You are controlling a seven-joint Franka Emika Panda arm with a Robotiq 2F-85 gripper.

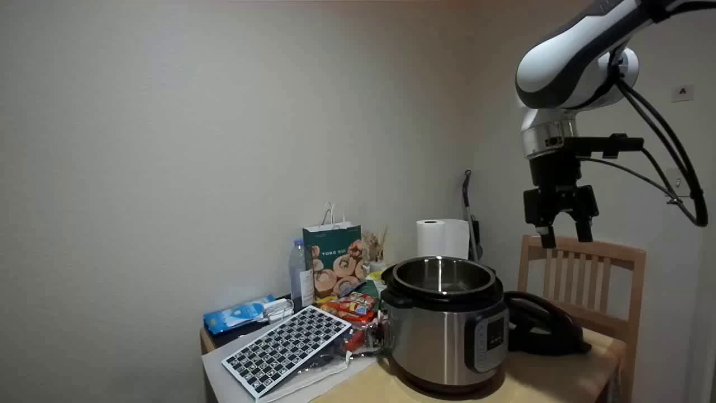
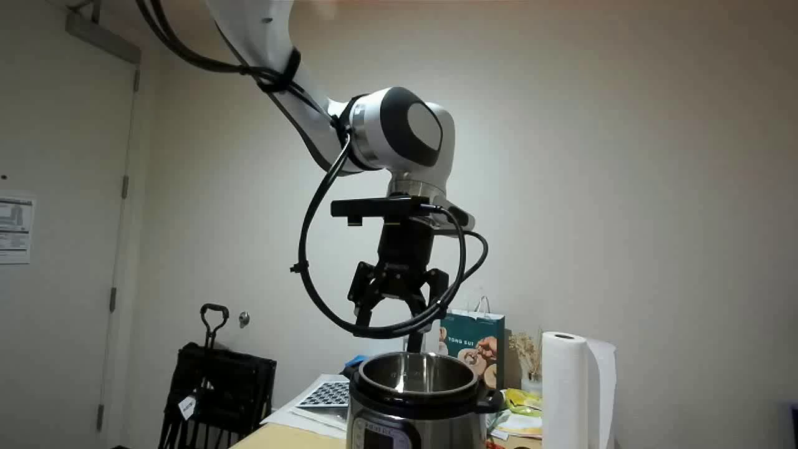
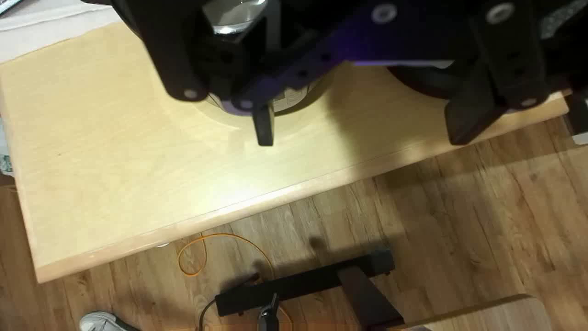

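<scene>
My gripper [image 1: 565, 243] hangs open in the air, its two fingers well apart with nothing between them. In exterior view 1 it is above and to the right of the steel pressure cooker [image 1: 429, 342], whose top is uncovered. The inner pot [image 1: 443, 275] looks empty as far as its upper wall shows; its bottom is hidden. A black lid-like object [image 1: 547, 329] lies on the table to the cooker's right. From the wrist, the open fingers [image 3: 264, 128] show over the table's edge, while my gripper body covers most of the cooker.
Left of the cooker are a checkered board [image 1: 288, 349], snack packets [image 1: 352, 305], a bottle [image 1: 300, 272] and a green paper bag [image 1: 337, 258]. Paper towels [image 2: 565, 389] stand behind. A wooden chair [image 1: 590, 275] is at the right. The table's front [image 3: 138, 182] is bare.
</scene>
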